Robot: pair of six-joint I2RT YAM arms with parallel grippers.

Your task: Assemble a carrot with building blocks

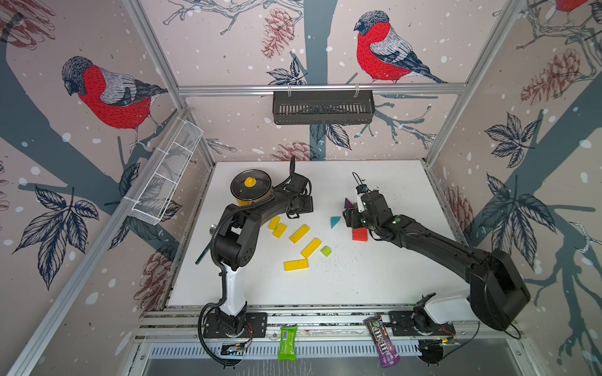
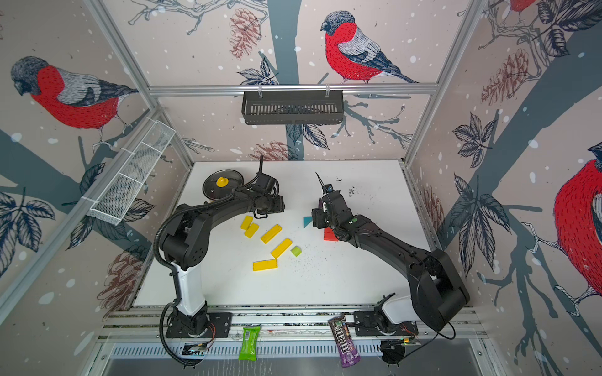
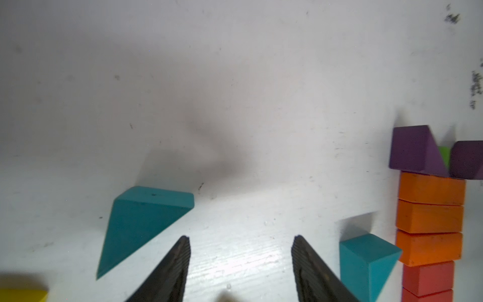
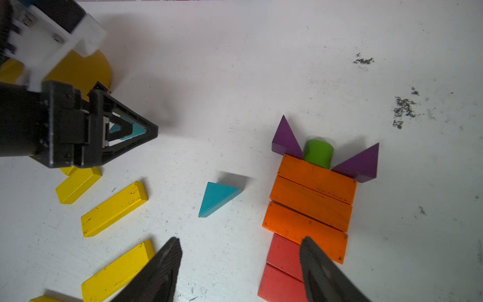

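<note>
In the left wrist view a teal triangle (image 3: 141,221) lies just ahead of my left gripper, which is open and empty. A second teal triangle (image 4: 216,196) lies left of a column of three orange blocks (image 4: 309,206) and red blocks (image 4: 281,281). Above the column sit two purple triangles (image 4: 359,163) flanking a green cylinder (image 4: 318,152). My right gripper hangs open over this column, nothing between its fingers. Yellow blocks (image 1: 299,233) lie scattered in the middle left, with a small light-green block (image 1: 326,250).
A yellow pot with dark lid (image 1: 241,183) stands at the back left, beside the left arm. A dark rack (image 1: 323,109) hangs on the back wall. The front and right of the white table (image 1: 388,279) are largely clear.
</note>
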